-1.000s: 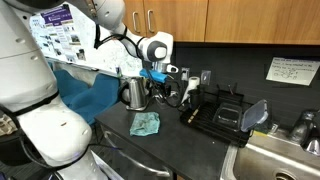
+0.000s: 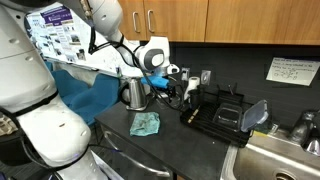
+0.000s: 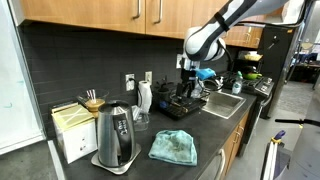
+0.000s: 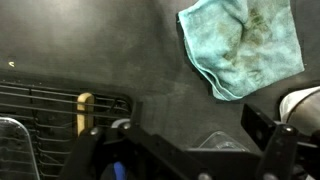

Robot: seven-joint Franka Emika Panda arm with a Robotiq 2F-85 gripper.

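My gripper is open over the dark counter, its fingers wide apart at the bottom of the wrist view with nothing held between them. A light teal cloth point(image 4: 240, 45) lies crumpled flat on the counter, towards the upper right of that view. In exterior view 1 the same cloth point(image 2: 145, 124) is below and left of the gripper, apart from it. The black dish rack point(image 2: 218, 117) stands on the counter to the right. A light wooden piece point(image 4: 84, 113) shows at the rack's edge.
A steel kettle point(image 3: 117, 134) stands on the counter, with a white box beside it. A clear container point(image 4: 222, 141) sits near the gripper. Beyond the rack is the sink point(image 3: 222, 104). Cabinets point(image 2: 235, 20) hang above. Bare counter lies between cloth and rack.
The arm's white wrist section has shifted and turned slightly above the counter. The cloth, kettle and rack remain where they were.
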